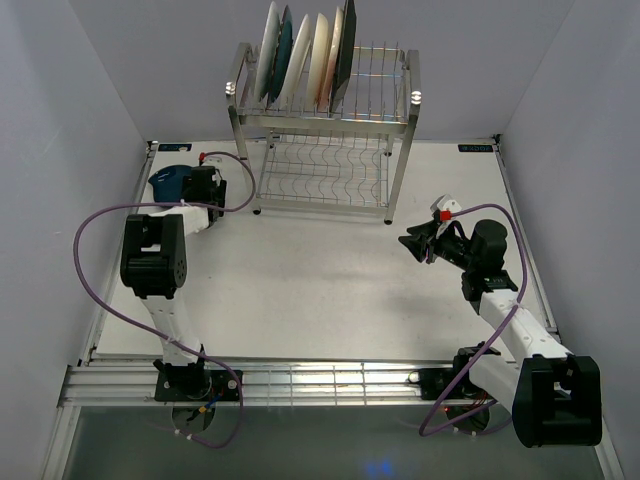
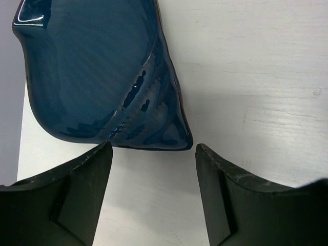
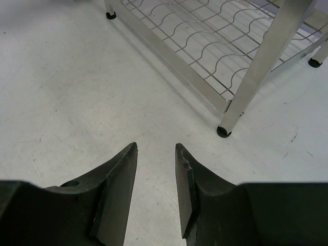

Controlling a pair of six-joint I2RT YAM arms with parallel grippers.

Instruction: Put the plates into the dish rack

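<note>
A dark blue glazed plate (image 2: 92,66) lies on the table at the back left; in the top view the blue plate (image 1: 165,185) is partly covered by my left gripper. My left gripper hovers at its near edge, open, with nothing between the fingertips. The dish rack (image 1: 408,120) holds several plates upright on its upper tier, white, teal, cream and dark (image 1: 295,55); its lower tier is empty. My right gripper stands open and empty over the table, facing the near right leg of the rack (image 3: 256,72).
The middle of the table (image 1: 300,280) is clear. Grey walls enclose it at left, back and right. A purple tube loops over each arm.
</note>
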